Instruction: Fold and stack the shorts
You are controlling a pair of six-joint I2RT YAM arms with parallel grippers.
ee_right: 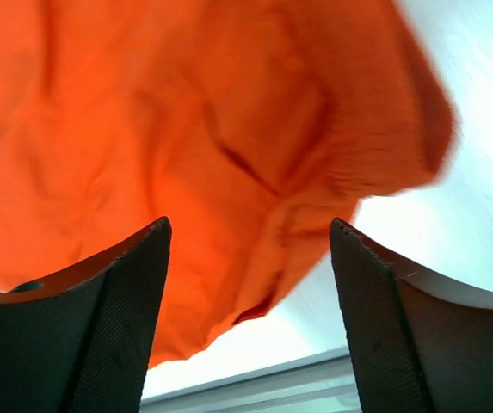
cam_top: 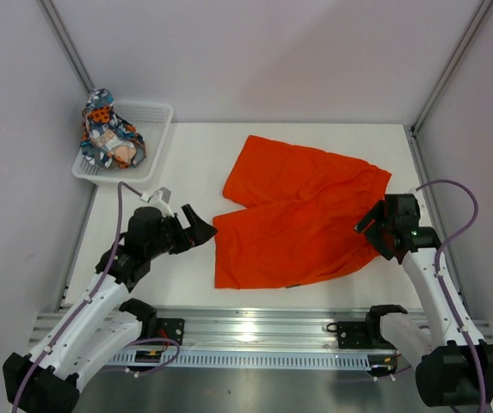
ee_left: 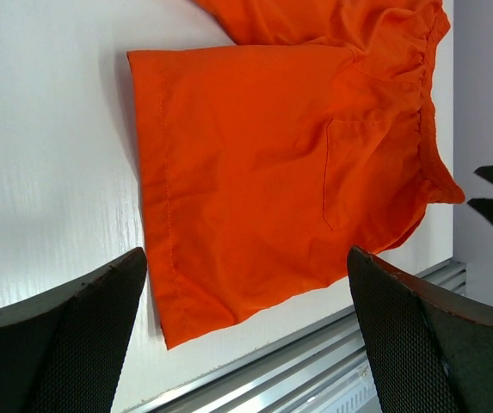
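Red shorts (cam_top: pixel 289 241) lie spread flat on the white table, one leg toward the back, the other toward the front left. My left gripper (cam_top: pixel 190 225) stands open just left of their front leg; the left wrist view shows the cloth (ee_left: pixel 255 189) between and beyond its wide-spaced fingers. My right gripper (cam_top: pixel 371 222) is over the shorts' right end, its fingers apart above a creased edge (ee_right: pixel 263 258), which is partly blurred in the right wrist view.
A white basket (cam_top: pixel 156 129) with patterned fabric (cam_top: pixel 108 133) sits at the back left. Bare table (cam_top: pixel 186 163) surrounds the shorts. A metal rail runs along the front edge, and walls enclose the sides and back.
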